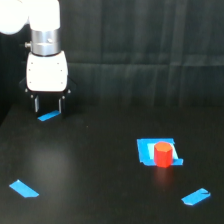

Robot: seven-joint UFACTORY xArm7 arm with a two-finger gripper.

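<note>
At the upper left, my white gripper (48, 108) points down and stands open, its two dark fingers apart with nothing seen between them. A small red object (163, 154), cylinder-like or block-like, rests at the right of the dark table. Beneath it lies a patch framed in blue tape (146, 152), with a pale area showing beside the red object. The gripper is well away from both, to the left and farther back.
One blue tape strip (48, 116) lies just below the gripper. Other strips mark the front left (24, 188) and front right (196, 197). The dark table (95, 160) is bare between them, and a black curtain (130, 50) closes off the back.
</note>
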